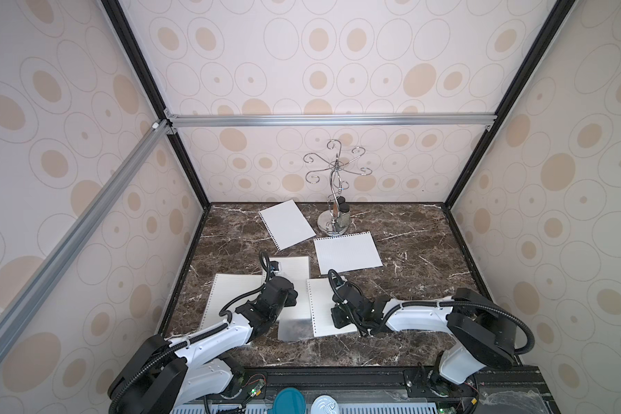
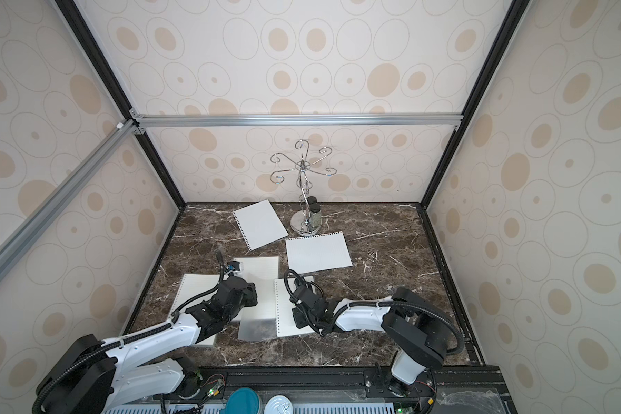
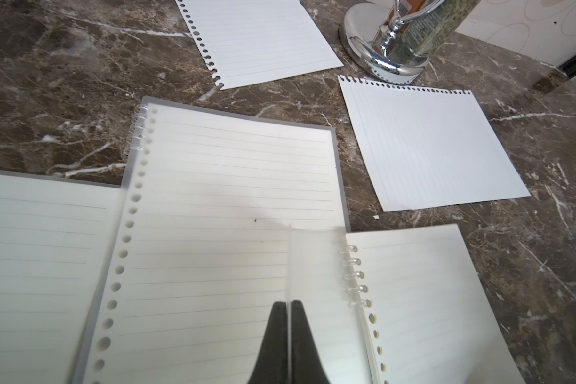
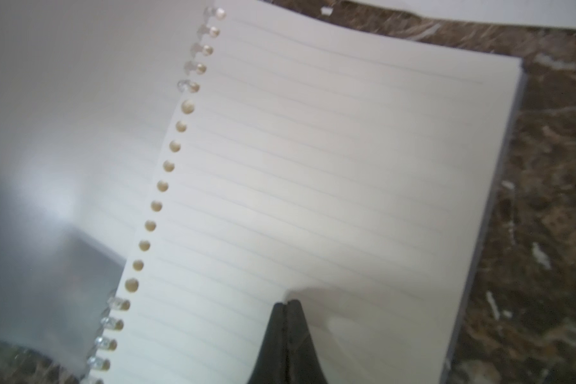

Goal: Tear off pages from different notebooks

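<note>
A small ring-bound notebook [image 3: 428, 281] lies open at centre front, its translucent front cover [image 4: 38, 256] turned out to the left. The edge of that cover runs between the fingers of my left gripper, which is shut on it. Beneath the cover lies a larger lined notebook [image 3: 224, 192], with another lined notebook [image 3: 38, 256] to its left. My right gripper is shut over the small notebook's lined page, with nothing showing between its fingers; whether the tips touch the paper I cannot tell.
Two loose pages with punched edges, one at the back [image 1: 287, 224] and one to its right [image 1: 347, 252], lie behind the notebooks. A metal stand [image 1: 334, 220] rises at the back wall with jars at its base. Bare marble [image 1: 414, 255] is free on the right.
</note>
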